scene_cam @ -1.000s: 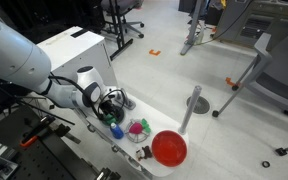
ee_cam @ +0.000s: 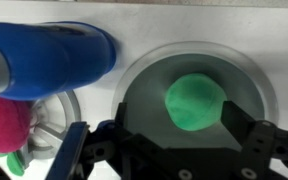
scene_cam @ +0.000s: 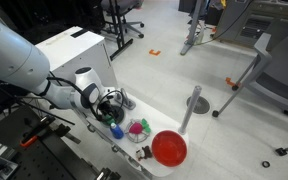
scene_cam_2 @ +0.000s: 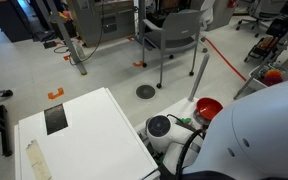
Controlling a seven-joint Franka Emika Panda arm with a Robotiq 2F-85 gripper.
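Note:
A rounded green object (ee_cam: 194,102) lies in a dark grey round dish (ee_cam: 149,100) in the wrist view. Over the dish stands my gripper, open, its black fingers (ee_cam: 105,142) apart on either side of the green object. Whether they touch it cannot be told. In exterior view 1 the gripper (scene_cam: 112,106) is low over the work surface beside the white box, and the arm covers much of the dish.
Close to the left finger lies a blue bottle (ee_cam: 59,58). Beyond it a pink object (ee_cam: 6,124) rests on a light slotted plate (ee_cam: 54,118). A red bowl (scene_cam: 169,148) stands farther right, and a tall white box (scene_cam: 72,52) is behind the arm.

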